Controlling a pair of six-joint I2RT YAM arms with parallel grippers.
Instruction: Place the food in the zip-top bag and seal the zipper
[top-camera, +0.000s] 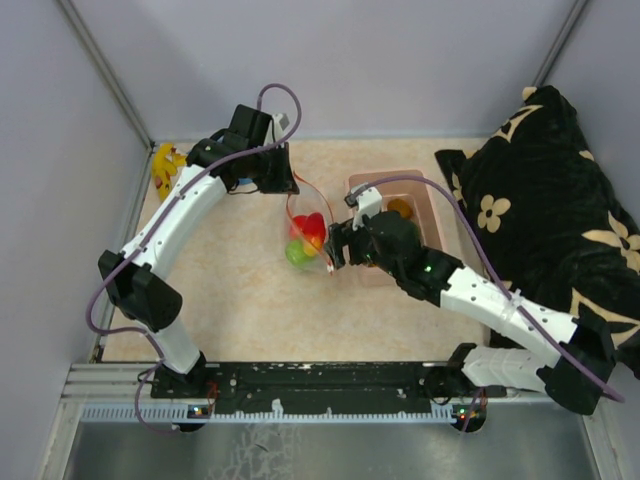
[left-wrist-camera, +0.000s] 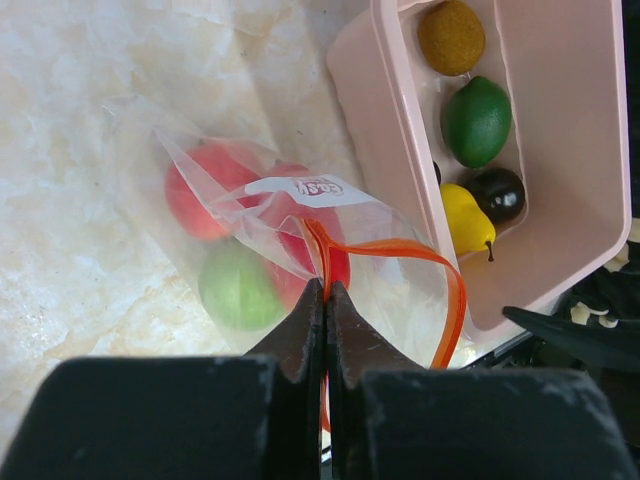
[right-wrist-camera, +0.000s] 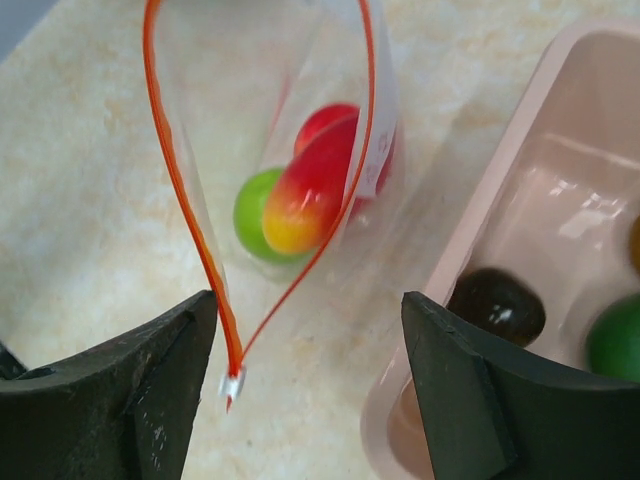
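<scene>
A clear bag with an orange zipper (left-wrist-camera: 455, 300) has its mouth spread wide. My left gripper is shut on the bag's zipper edge, a thin strip of it running between the fingertips. Inside the bag lie red food (left-wrist-camera: 205, 190), a red-yellow mango (right-wrist-camera: 310, 190) and a green fruit (left-wrist-camera: 238, 288). Near the zipper's other end my right gripper stands part open, its fingers well apart. The white zipper slider (right-wrist-camera: 232, 383) shows beside its left finger, at the corner of the orange strip. Nothing is held between the right fingers.
Right of the bag, a pink bin (left-wrist-camera: 405, 130) holds a brown fruit (left-wrist-camera: 451, 38), a green lime (left-wrist-camera: 476, 122), a dark fruit (left-wrist-camera: 497, 194) and a yellow pear (left-wrist-camera: 463, 220). A black flowered cloth (top-camera: 550, 200) lies at the right. The front of the table is clear.
</scene>
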